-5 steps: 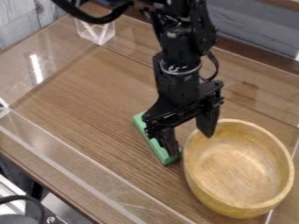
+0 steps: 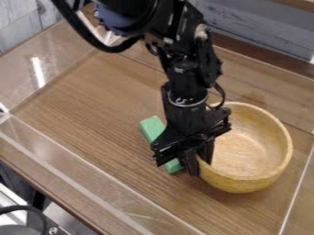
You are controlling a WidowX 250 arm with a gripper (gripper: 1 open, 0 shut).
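The black gripper [image 2: 189, 151] is low at the left rim of a pale yellow bowl [image 2: 255, 151], its fingers down at the rim. A green block [image 2: 156, 129] lies on the wooden table just left of the gripper, partly hidden behind it. The gripper appears closed on the bowl's rim, though the fingertips are hard to make out.
The wooden table [image 2: 86, 110] is clear to the left. Its near left edge has a transparent strip, with dark cables beyond. A grey plank wall stands at the back.
The bowl has moved up and left in the view, toward the back of the table, while the gripper has moved down in the view. The green block stays roughly where it was.
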